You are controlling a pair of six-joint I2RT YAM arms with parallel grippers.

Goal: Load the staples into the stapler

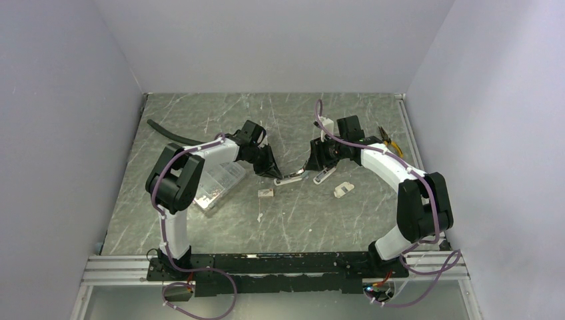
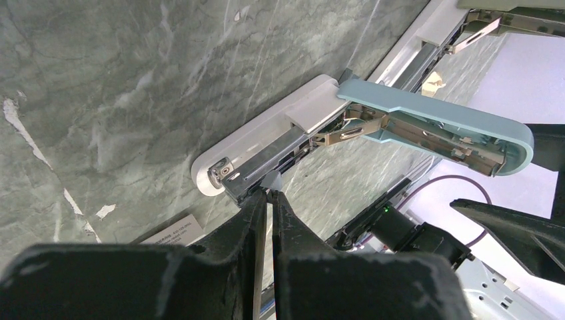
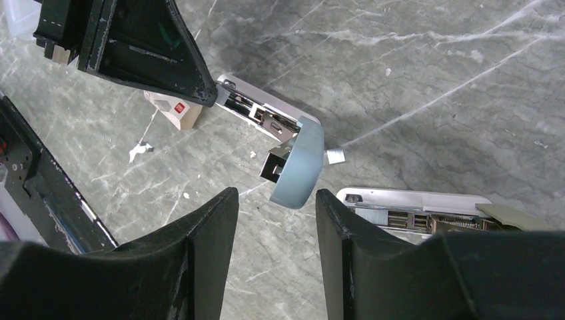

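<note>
A light-blue stapler (image 2: 426, 110) lies opened, its white base (image 2: 260, 137) on the marble table and its top raised. My left gripper is shut on a small grey piece at the front end of the stapler's magazine, near the metal anvil end. My right gripper stands open above the stapler's raised top, fingertips either side of it in the right wrist view. A small strip of staples (image 3: 335, 156) lies on the table beside the stapler. A paper staple box (image 1: 265, 193) lies nearby.
A second opened stapler (image 3: 413, 207) lies to the right, with a torn packet (image 1: 344, 189) before it. A clear compartment box (image 1: 223, 183) is under the left arm; pliers (image 1: 393, 145) lie at the back right. The front middle is mostly clear.
</note>
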